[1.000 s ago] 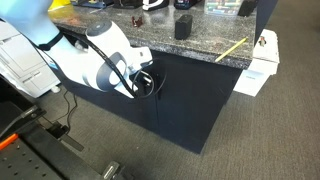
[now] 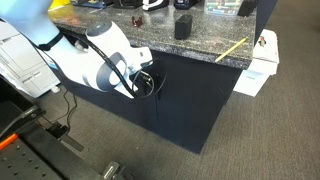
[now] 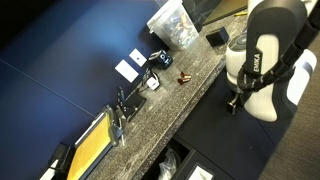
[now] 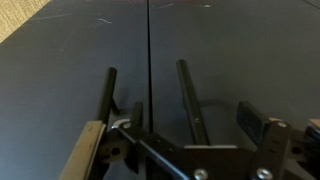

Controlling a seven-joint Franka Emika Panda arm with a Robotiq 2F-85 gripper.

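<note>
Two dark cabinet doors [image 4: 235,65] fill the wrist view, with a narrow vertical gap between them. The left door carries a black bar handle [image 4: 107,95] and the right door another black bar handle [image 4: 188,90]. My gripper is open in front of them. In that view the right handle appears between its fingers, but whether anything touches is unclear. From outside, the gripper [image 2: 147,80] is close to the dark cabinet front [image 2: 185,110], just below the counter. The handles are too small or hidden to make out there.
Above the doors, the speckled counter [image 2: 215,45] juts out. On it are a black box [image 2: 183,26], a yellow pencil-like stick [image 2: 231,48] and a clear bin [image 3: 175,25]. A white box [image 2: 255,70] stands right of the cabinet. Carpeted floor [image 2: 255,140] is clear at right.
</note>
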